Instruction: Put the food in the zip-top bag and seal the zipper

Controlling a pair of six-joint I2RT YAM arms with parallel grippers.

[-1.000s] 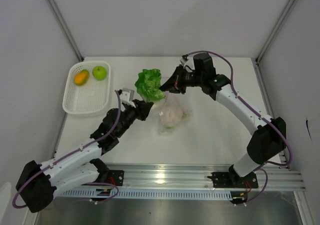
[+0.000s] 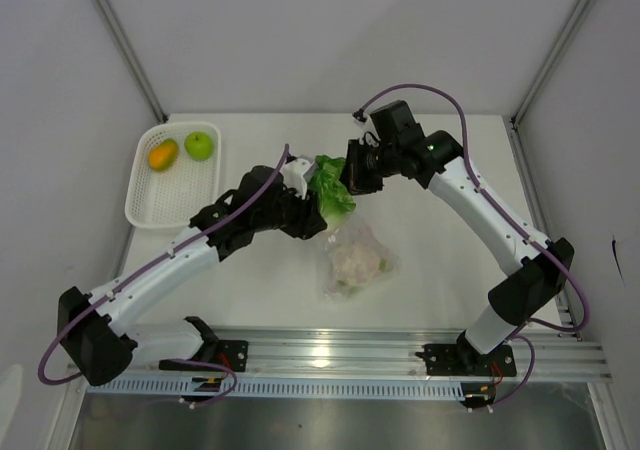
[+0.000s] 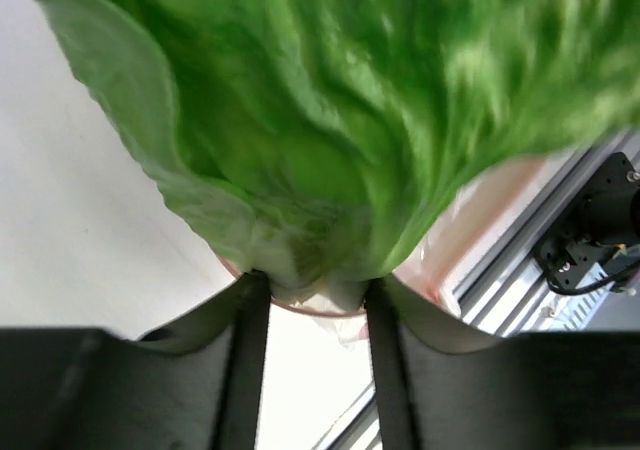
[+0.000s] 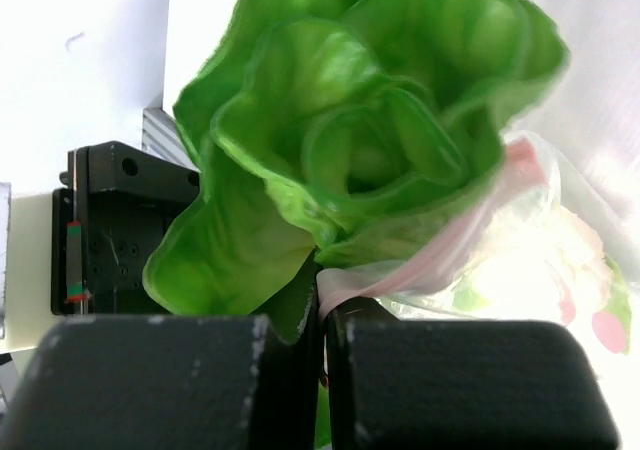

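Observation:
A green lettuce (image 2: 332, 185) sits between my grippers over the mouth of the zip top bag (image 2: 355, 265), which holds pale food. In the left wrist view its base (image 3: 320, 240) lies between the fingertips of my left gripper. My right gripper is shut on the pinkish edge of the bag, right beside the leaves (image 4: 370, 90). The bag is partly hidden behind the lettuce in the left wrist view.
A white basket (image 2: 175, 195) with a mango (image 2: 162, 155) and a green apple (image 2: 199, 145) stands at the back left. The table is clear to the right of the bag.
My left gripper and the lettuce have moved right and down toward my right gripper. The bag has shifted slightly right, and my right gripper has shifted a little.

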